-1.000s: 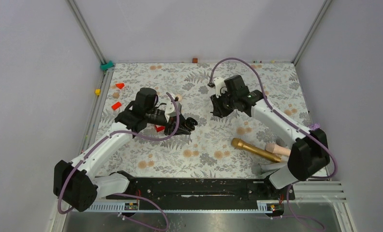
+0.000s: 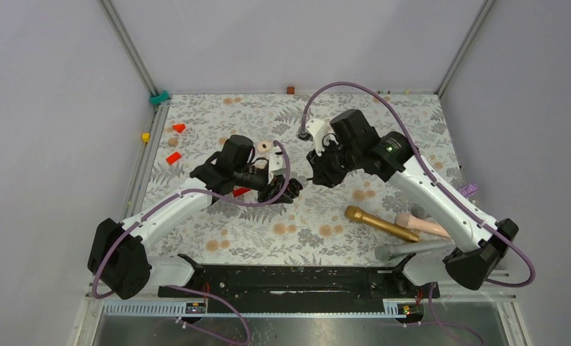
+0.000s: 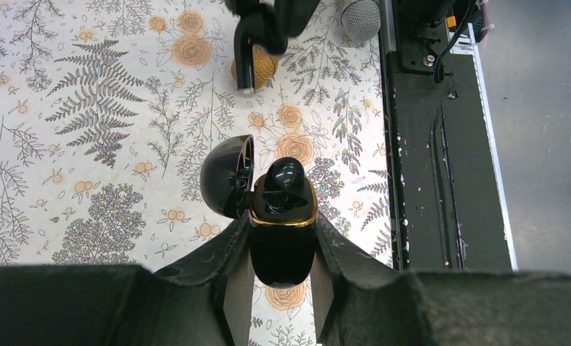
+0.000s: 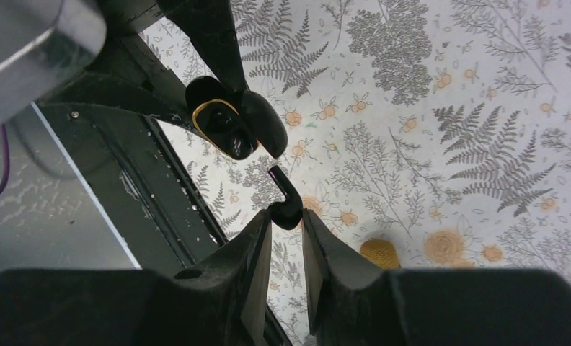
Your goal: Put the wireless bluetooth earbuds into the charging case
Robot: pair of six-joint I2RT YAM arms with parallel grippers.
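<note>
My left gripper is shut on the open black charging case (image 3: 282,252), which has a gold trim and its lid (image 3: 221,173) swung up to one side; an earbud (image 3: 285,176) shows in it. In the right wrist view, my right gripper is shut on a black earbud (image 4: 286,205) with its stem pointing up toward the case (image 4: 221,126), a short way from it. In the top view both grippers face each other over the middle of the table, the left one slightly lower in frame.
The floral table (image 2: 319,245) carries a gold microphone (image 2: 373,223), pink and grey microphones (image 2: 423,223) at the front right, and small red pieces (image 2: 173,157) at the left. A black edge strip runs along the front.
The left arm has shifted right with the case. The right arm has moved left and toward the front with the earbud, narrowing the gap between the grippers.
</note>
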